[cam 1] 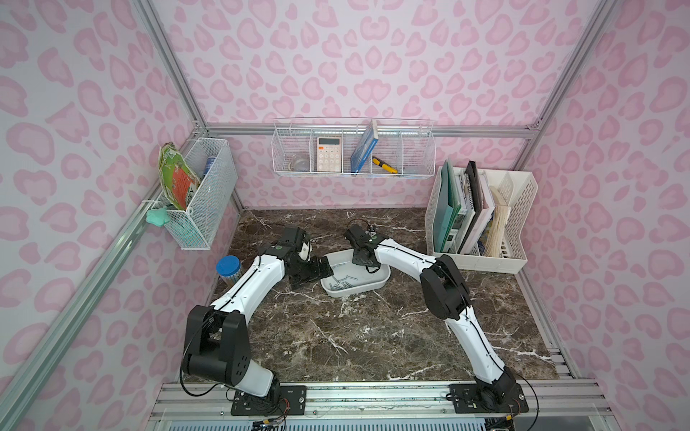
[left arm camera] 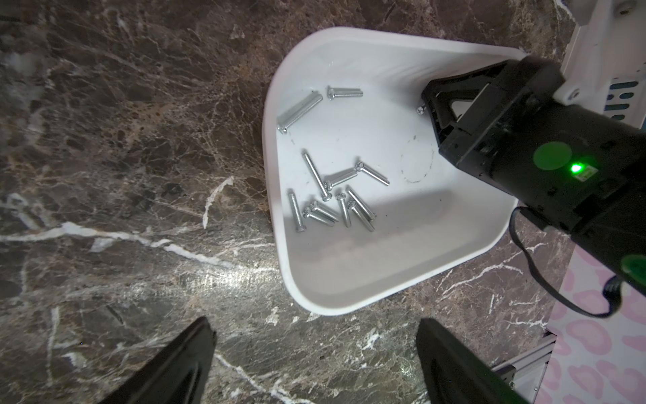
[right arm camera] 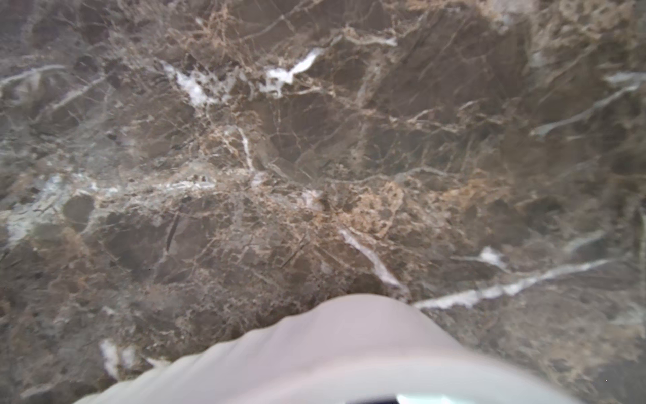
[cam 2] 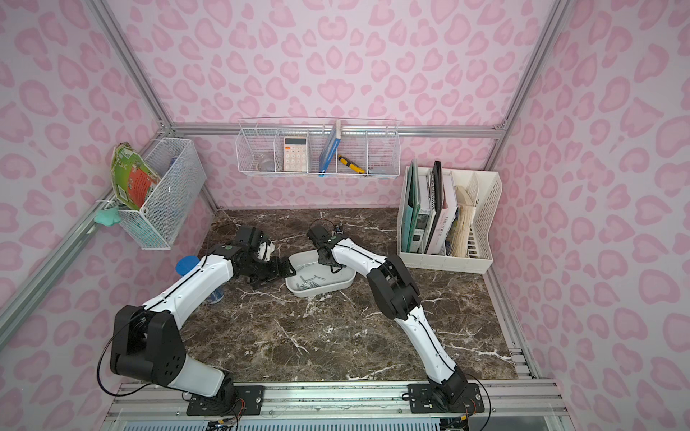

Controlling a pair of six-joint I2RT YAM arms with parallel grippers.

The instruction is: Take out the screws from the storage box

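The white storage box (left arm camera: 403, 286) is on the marble table with several silver screws (left arm camera: 315, 176) lying loose on its floor, mostly toward one side in the left wrist view. My right gripper reaches down into the box's other end, in the left wrist view. A screw (left arm camera: 421, 109) pokes out right beside its fingertip; whether it is between the fingers is hidden. My left gripper hangs wide open outside the box, nothing between its blurred fingers. The right wrist view catches table and a pale curved rim (right arm camera: 363, 323), but no fingers.
A blue-lidded jar (cam 1: 229, 267) stands left of the left arm. The white rack (cam 1: 519, 208) of books and folders stands at the back right. Wire baskets (cam 1: 352, 171) hang on the walls. The front of the table (cam 1: 359, 341) is clear.
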